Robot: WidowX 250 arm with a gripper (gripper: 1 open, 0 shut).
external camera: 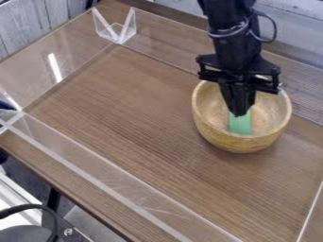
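Note:
A round tan bowl (221, 137) stands at the right of the wooden table, with a green object (241, 122) lying inside it. My black gripper (237, 102) hangs over the bowl, its fingertips at or just above the green object. Its fingers look close together; whether anything is between them is hard to tell, as the arm hides part of the bowl's inside.
Clear plastic pieces (115, 25) sit at the back left. The middle and front of the table (113, 113) are free. A black cable or fixture is at the bottom left corner.

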